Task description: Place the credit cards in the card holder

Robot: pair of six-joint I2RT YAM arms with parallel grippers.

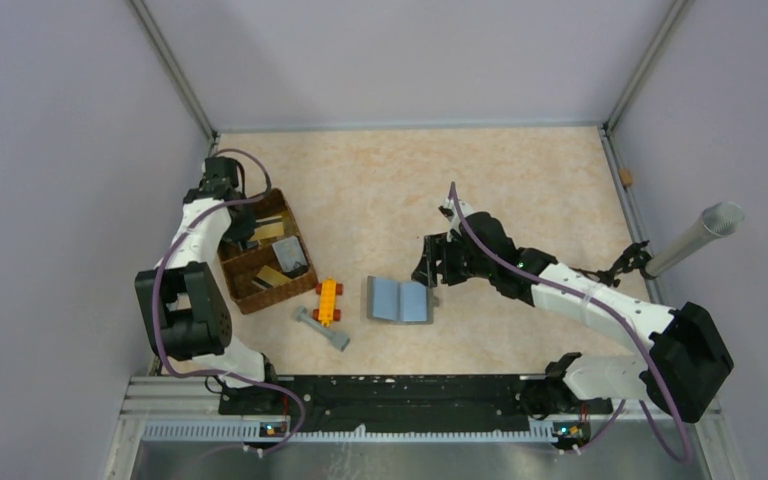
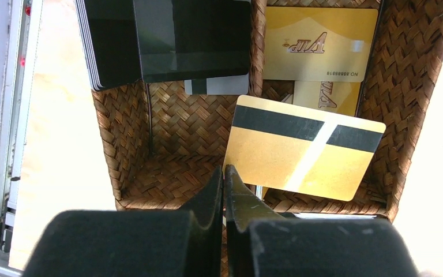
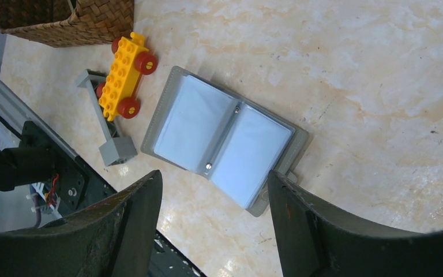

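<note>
My left gripper is over the woven basket point(image 1: 267, 293), shut, its tips at the left edge of a gold card point(image 2: 306, 150) with a black stripe; I cannot tell if they touch it. The basket's compartments also hold gold VIP cards point(image 2: 320, 43) and dark cards point(image 2: 193, 37). An open grey card holder point(image 1: 400, 300) with two pale blue-white panels point(image 3: 193, 121) lies mid-front on the table. My right gripper stands open above it, nothing between its fingers.
A yellow toy car point(image 1: 327, 300) with red wheels and a grey bar-shaped piece point(image 1: 322, 330) lie between basket and holder. The back and right of the table are clear.
</note>
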